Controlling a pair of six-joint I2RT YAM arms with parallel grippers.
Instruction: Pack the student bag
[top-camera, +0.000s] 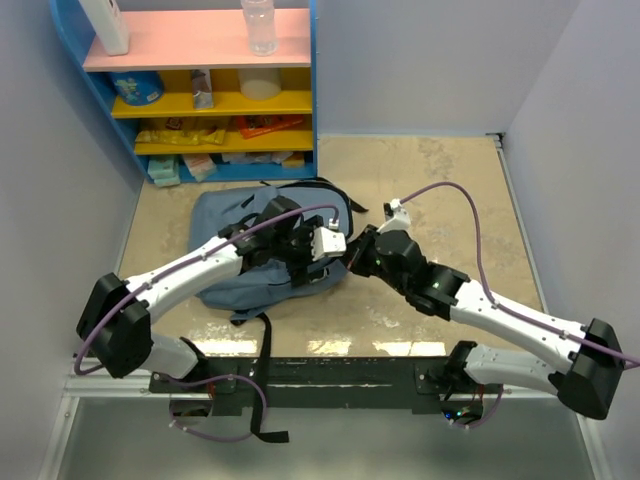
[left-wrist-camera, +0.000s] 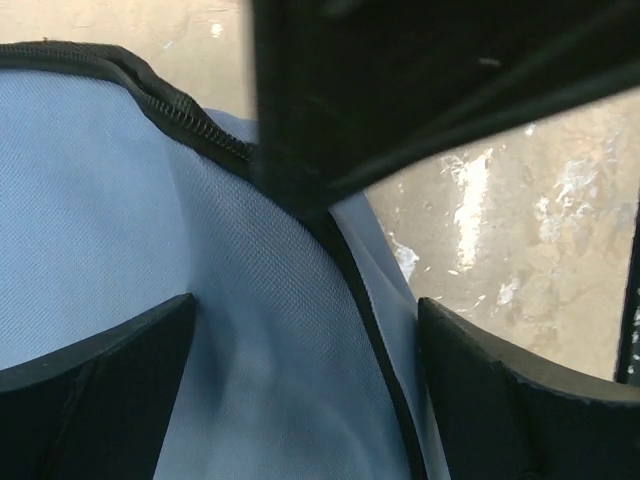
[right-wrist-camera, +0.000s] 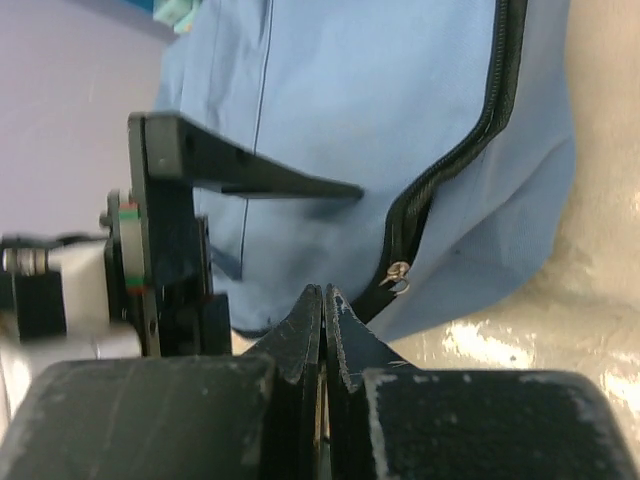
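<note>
The blue bag (top-camera: 225, 210) lies on the floor surface before the shelf, its black zipper (left-wrist-camera: 180, 115) along its right edge. My left gripper is open over that edge, fabric and zipper between its fingers; in the right wrist view a zipper pull (right-wrist-camera: 398, 272) shows near it. My right gripper is shut beside the bag's right end, just right of the left one, with nothing visible between its fingertips.
A blue-framed shelf (top-camera: 215, 100) with bottles, packets and containers stands behind the bag. The beige surface is clear on the right (top-camera: 450, 220). A black strap (top-camera: 262, 380) hangs over the front edge.
</note>
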